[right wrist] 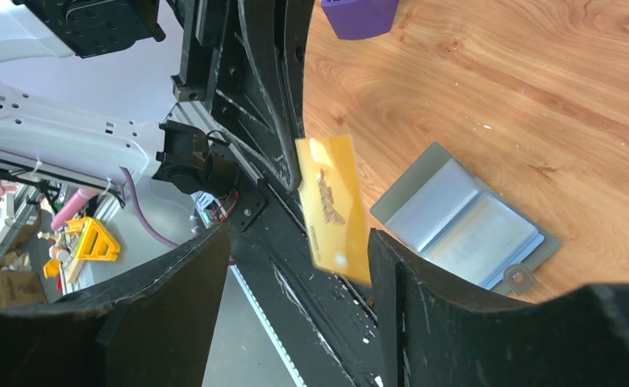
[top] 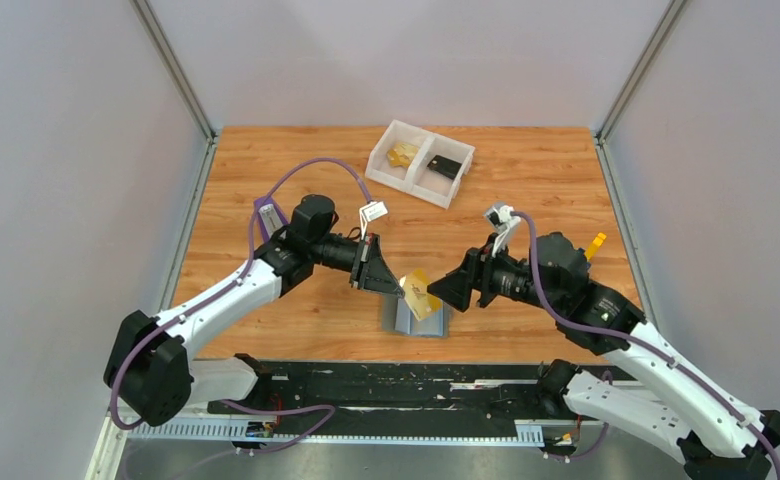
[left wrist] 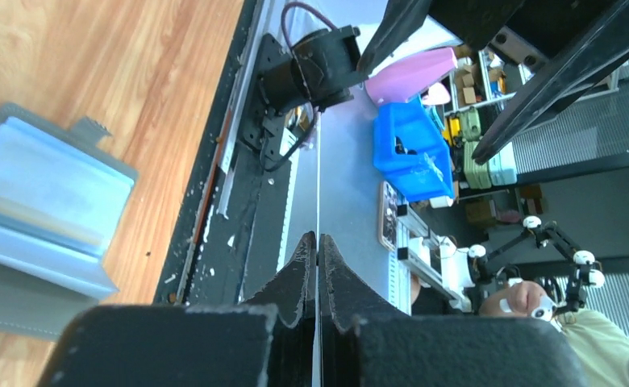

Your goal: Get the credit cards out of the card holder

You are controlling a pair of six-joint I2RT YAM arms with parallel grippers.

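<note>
A yellow card [top: 422, 296] is pinched at one corner by my left gripper [top: 402, 291], which is shut. In the left wrist view the card shows only as a thin edge-on line [left wrist: 318, 177] rising from the fingertips. My right gripper stands open; the card [right wrist: 333, 201] appears in the gap between its fingers, not gripped, its lower right corner hidden behind one finger. The grey card holder [right wrist: 460, 222] lies spread open on the table below, with pale blue inner sleeves. Whether cards remain inside cannot be made out.
At the back of the table is a white two-part tray [top: 374, 165], holding a yellow item [top: 402, 154] and a black item [top: 444, 166]. A purple object [top: 270, 214] stands behind the left arm, a yellow stick [top: 595, 245] beyond the right. Bare wood surrounds the holder.
</note>
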